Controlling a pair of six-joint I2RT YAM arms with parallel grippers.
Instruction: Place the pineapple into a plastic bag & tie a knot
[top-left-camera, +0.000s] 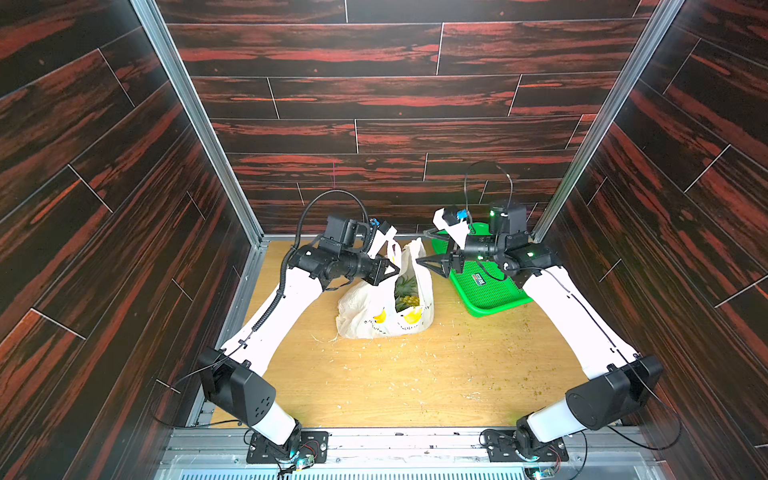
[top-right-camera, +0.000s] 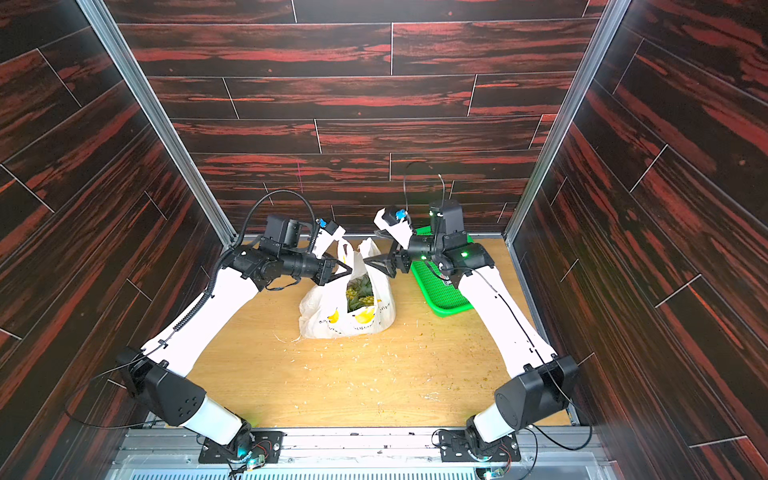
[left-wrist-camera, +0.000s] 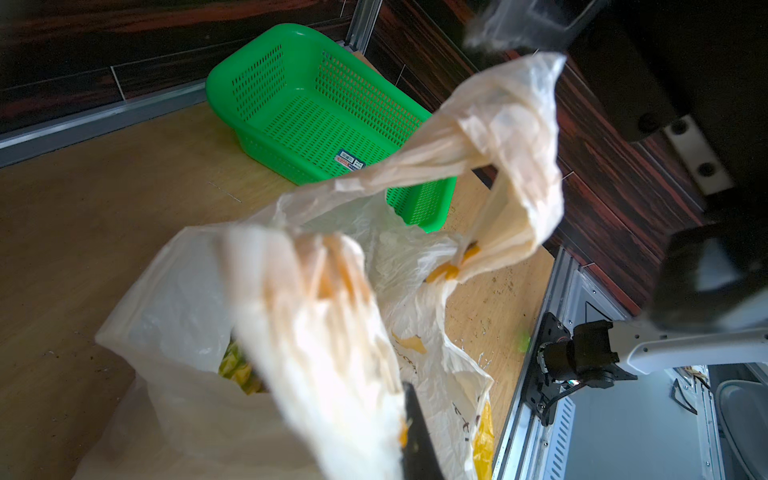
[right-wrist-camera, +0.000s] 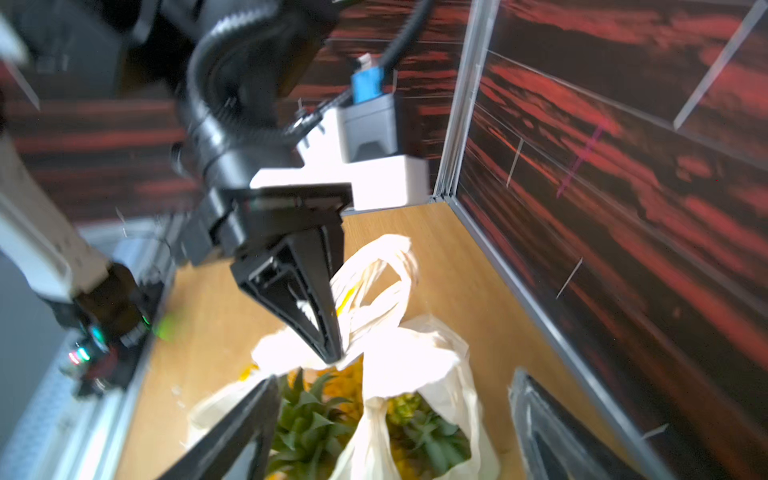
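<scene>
The white plastic bag (top-left-camera: 364, 310) stands with its mouth open on the table, the pineapple (top-left-camera: 407, 302) inside; green leaves (right-wrist-camera: 308, 428) show through the opening. My left gripper (top-left-camera: 397, 270) is shut on the bag's left handle (right-wrist-camera: 384, 260), whose loop rises beside its fingers. In the left wrist view, bunched plastic (left-wrist-camera: 320, 320) covers most of those fingers. Around the bag's right handle (top-left-camera: 415, 249), my right gripper is open, one finger (right-wrist-camera: 537, 424) on each side in its wrist view. Whether either finger touches the plastic, I cannot tell.
Behind and right of the bag is a green basket (top-left-camera: 480, 310), empty apart from a label (left-wrist-camera: 349, 160), partly under the right arm. The wooden table (top-left-camera: 384, 376) is clear in front, with small crumbs scattered on it.
</scene>
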